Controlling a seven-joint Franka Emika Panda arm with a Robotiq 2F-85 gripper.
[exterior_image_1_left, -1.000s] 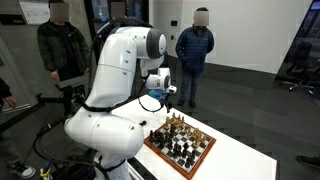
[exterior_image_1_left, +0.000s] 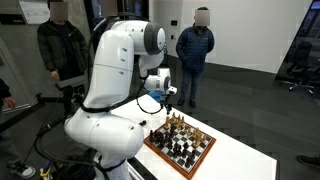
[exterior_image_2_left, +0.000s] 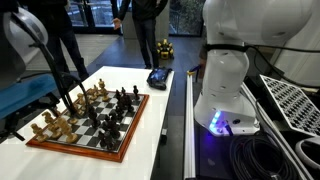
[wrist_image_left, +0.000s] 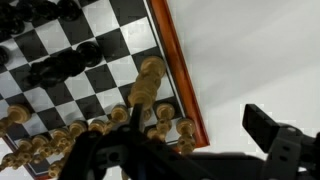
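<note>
My gripper is open, with its dark fingers spread wide apart in the wrist view and nothing held. The left finger (wrist_image_left: 125, 145) overlaps the light brown pieces near the board's corner; the right finger (wrist_image_left: 262, 125) is over the white table. A tall light brown chess piece (wrist_image_left: 148, 82) appears just above the left finger, inside the wooden rim. The chessboard (exterior_image_1_left: 208, 150) lies on the table with pieces standing on it. In exterior view 2 the gripper (exterior_image_2_left: 66, 103) hangs near the light brown pieces; its height above them is hard to judge.
Black pieces (exterior_image_2_left: 112, 130) crowd the opposite side of the board. The white table (exterior_image_1_left: 240, 160) is bare to the board's right. A dark device (exterior_image_2_left: 158, 77) sits at the table's far edge. People stand behind the table.
</note>
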